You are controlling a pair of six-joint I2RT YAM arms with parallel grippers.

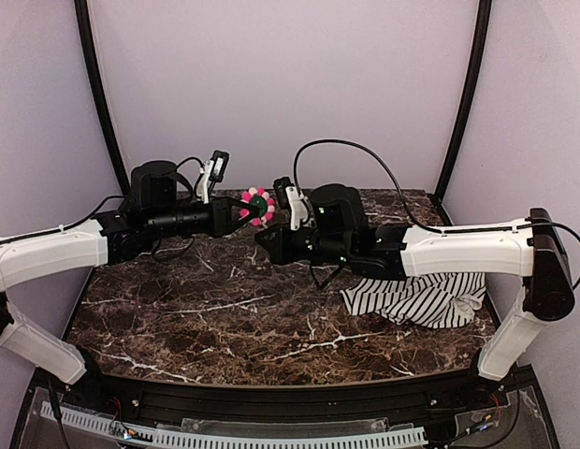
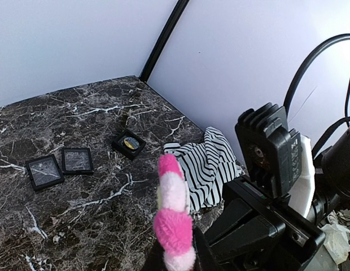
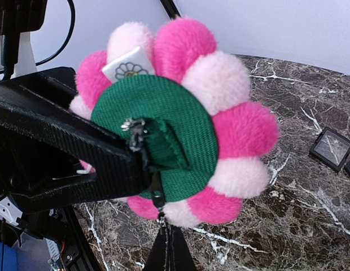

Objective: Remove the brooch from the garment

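Observation:
A flower brooch (image 1: 257,206) with pink and white plush petals and a green back (image 3: 183,135) hangs in the air mid-table. My left gripper (image 1: 243,213) is shut on it; in the left wrist view the brooch (image 2: 172,231) is seen edge-on. My right gripper (image 1: 265,241) is just below and to the right of it, shut; in the right wrist view its fingers are under the brooch, with nothing clearly between them. The striped garment (image 1: 412,299) lies crumpled on the right of the table, apart from the brooch.
Small dark square frames (image 2: 44,169) and a black box (image 2: 128,144) lie on the marble table (image 1: 206,327) behind the arms. The front and left of the table are clear. Walls enclose the sides and back.

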